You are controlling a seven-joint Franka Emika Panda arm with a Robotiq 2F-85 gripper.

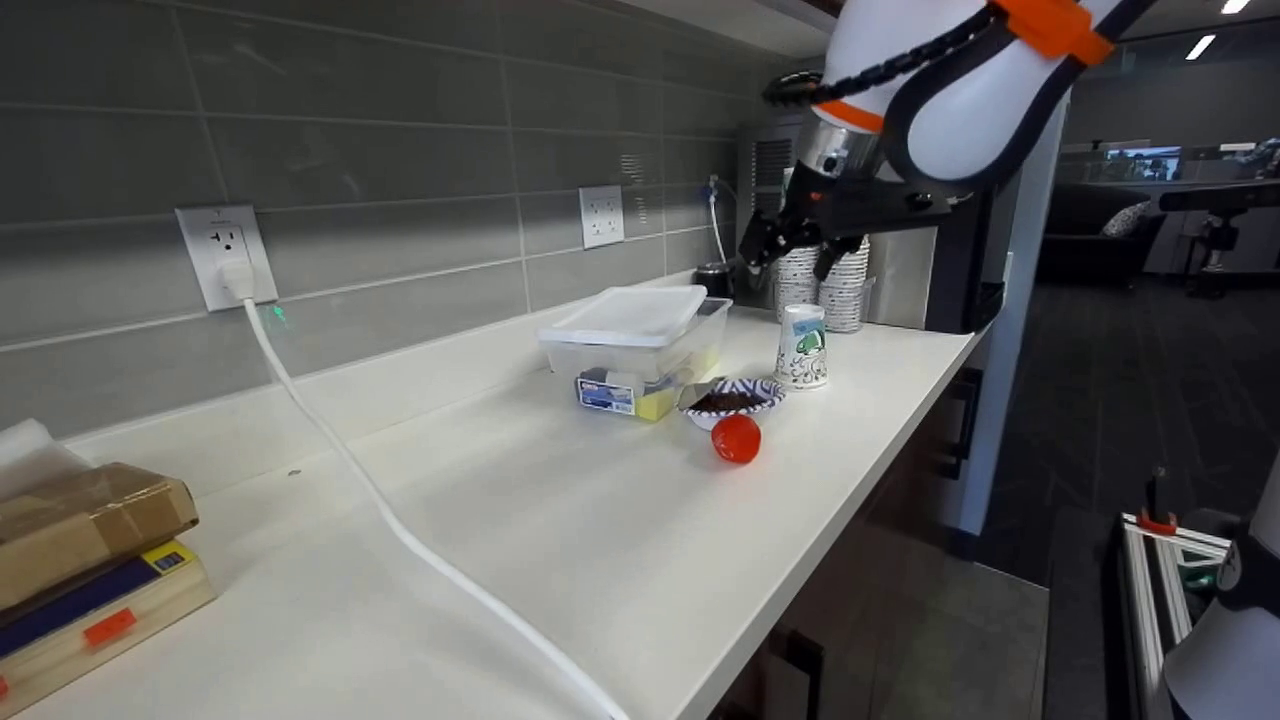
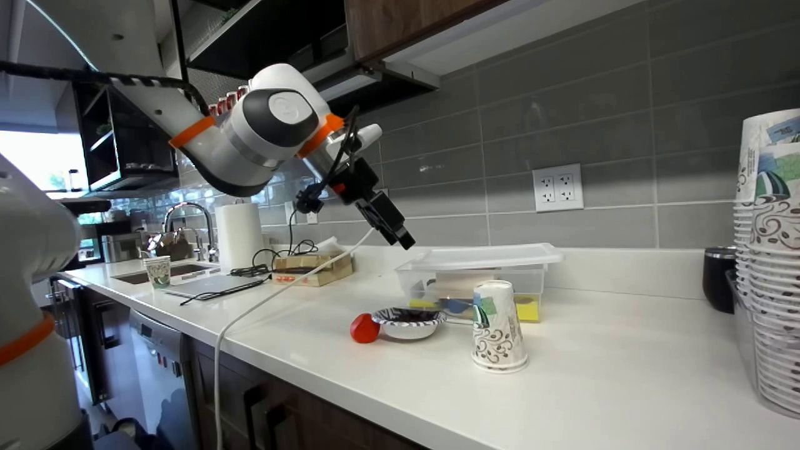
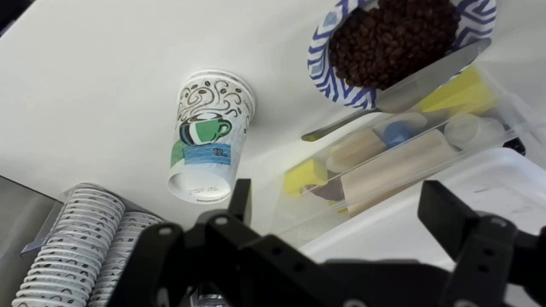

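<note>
My gripper hangs in the air above the counter, its fingers wide apart and nothing between them. Below it in the wrist view are the clear bin (image 3: 302, 217) and its white lid (image 3: 491, 179). A patterned paper cup (image 3: 207, 128) stands upside down on the counter, to the left of the fingers in that view. Beside the bin sits a bowl (image 3: 322, 56) with a blue zigzag rim, holding coffee beans (image 3: 394, 41). A knife-like utensil (image 3: 435, 71) lies across the bowl's edge. Close to the bowl rests a red round object (image 2: 365, 329).
Tall stacks of paper cups (image 2: 772, 300) stand at the counter's far end, near a dark tumbler (image 2: 719, 279). A white cable (image 1: 408, 534) crosses the counter past a cardboard box (image 1: 90, 528). The counter's front stretch (image 1: 576, 528) has a white cable running across it.
</note>
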